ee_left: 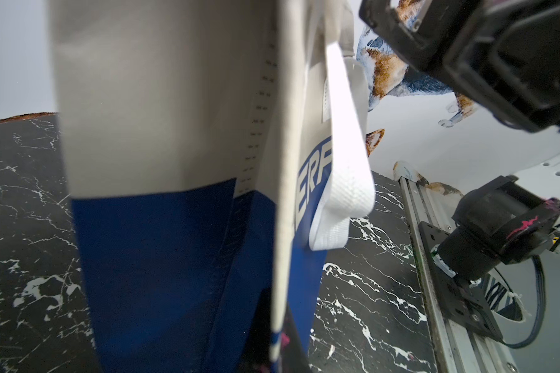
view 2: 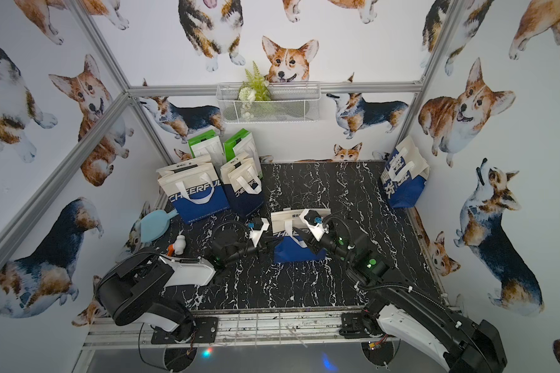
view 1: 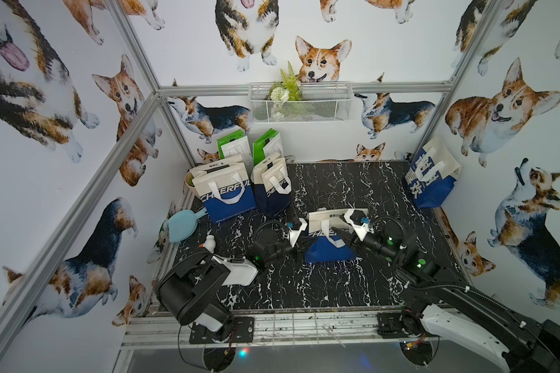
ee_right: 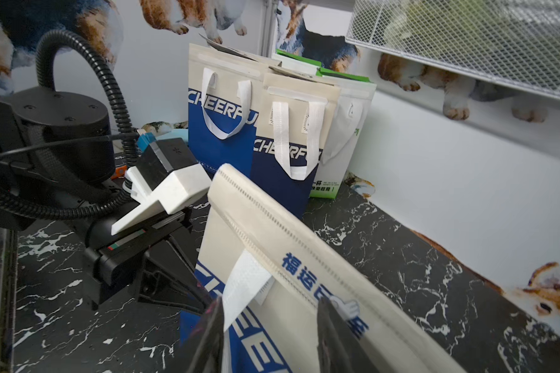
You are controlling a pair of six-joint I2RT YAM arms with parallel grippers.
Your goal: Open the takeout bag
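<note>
The takeout bag (view 1: pixel 329 250), cream above and blue below with white handles, stands upright on the table's front middle. My left gripper (view 1: pixel 305 243) is at its left side; in the left wrist view the bag's pale side edge (ee_left: pixel 284 205) runs down between the dark fingertips, which are shut on it. In front of the bag's upper part is my right gripper, its fingers parted and apparently nothing gripped. One white handle (ee_right: pixel 245 284) passes close to its left finger. The top rim (ee_right: pixel 280 217) looks flat and closed, and the inside is not visible.
Several other bags (view 1: pixel 229 194) stand at the back left, and another blue bag (view 1: pixel 433 174) at the right wall. A light-blue dustpan-like item (view 1: pixel 182 225) and a small white bottle-like object (view 1: pixel 209 243) lie left. The table's back middle is clear.
</note>
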